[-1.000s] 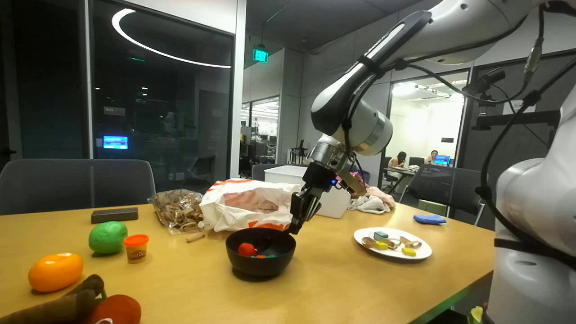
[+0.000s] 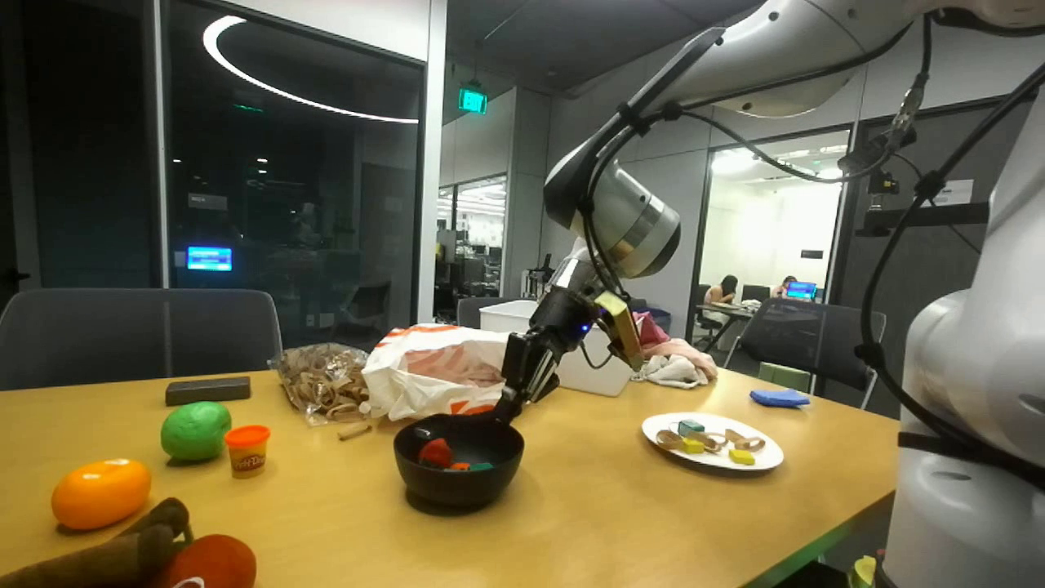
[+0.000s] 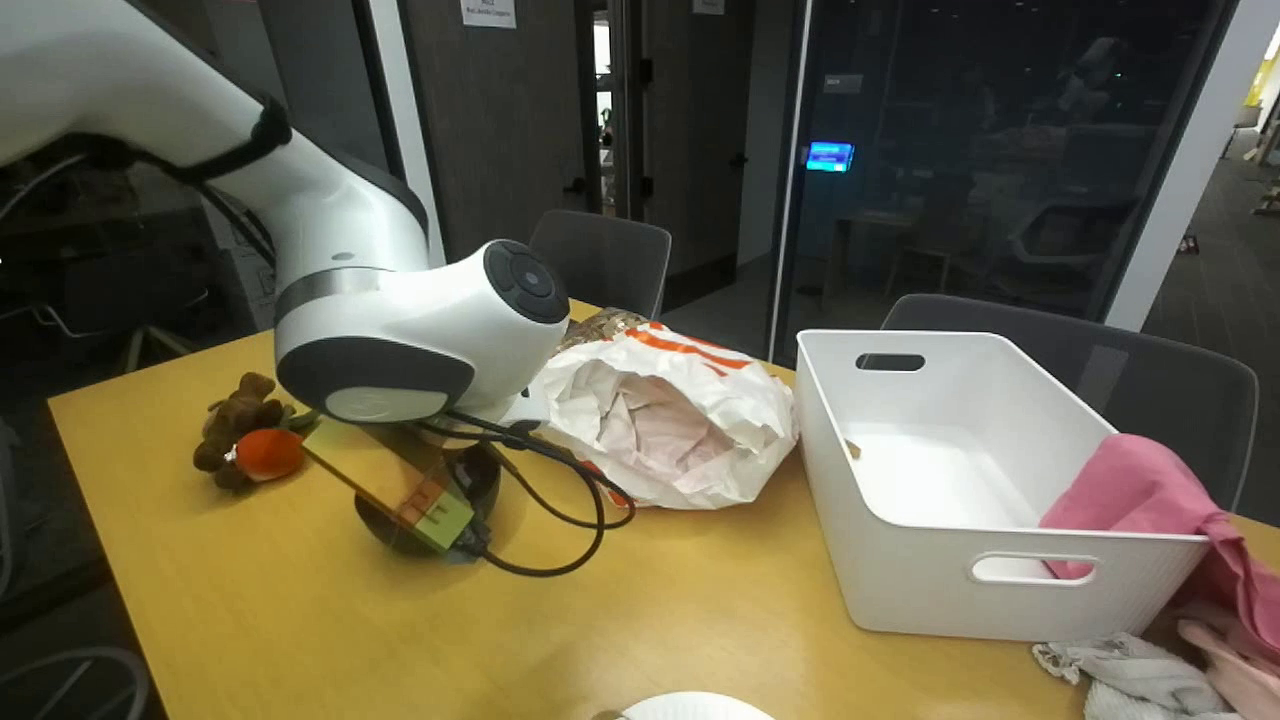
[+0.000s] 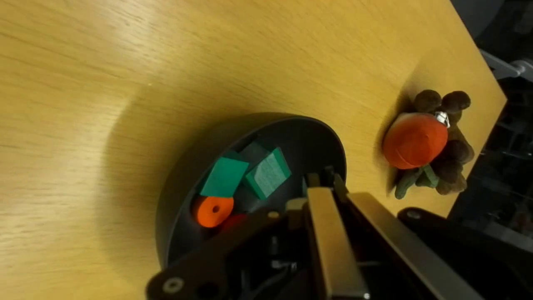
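A black bowl (image 2: 458, 480) is on the wooden table in exterior view 1, or very slightly off it; I cannot tell which. My gripper (image 2: 507, 407) reaches down to its right rim and is shut on the handle of a black spoon. In the wrist view the gripper covers part of the bowl (image 4: 175, 220), which looks tilted to this camera. Inside it are green blocks (image 4: 225, 177), an orange piece with a hole (image 4: 213, 211) and a red thing (image 4: 232, 221) half hidden by the gripper. The arm covers most of the bowl (image 3: 390, 524) in exterior view 2.
A white plate (image 2: 658, 443) with blocks and brown strips stands to the right. A plastic bag (image 2: 431, 364) and a white bin (image 3: 840, 576) are behind. A green ball (image 2: 196, 431), a Play-Doh tub (image 2: 248, 454) and a brown plush toy (image 4: 452, 155) lie leftward.
My gripper and the bowl have both shifted a little to the left in exterior view 1. The red thing inside has shifted with the bowl, and the plate has stayed put.
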